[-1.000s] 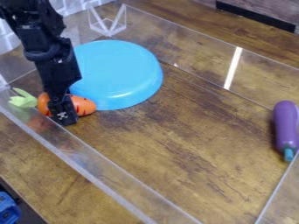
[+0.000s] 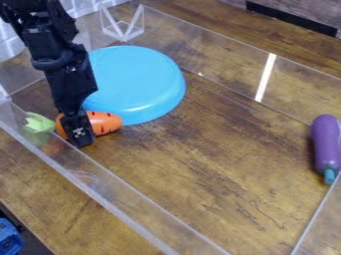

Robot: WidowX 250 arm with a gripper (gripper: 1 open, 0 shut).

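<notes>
My black gripper (image 2: 74, 127) reaches down from the top left onto an orange toy carrot (image 2: 104, 123) with pale green leaves (image 2: 38, 123). The carrot lies at the left, at the near edge of a light blue round lid or plate (image 2: 140, 80). The fingers are around the carrot's middle and partly hide it; I cannot tell whether they grip it.
A purple toy eggplant (image 2: 325, 144) lies at the right. The wooden floor (image 2: 213, 179) is clear in the middle. Clear plastic walls cross the view at lower left and right. A blue object (image 2: 8, 238) is at the bottom left corner.
The gripper and carrot have shifted slightly to the right, with the carrot's leaves moving along.
</notes>
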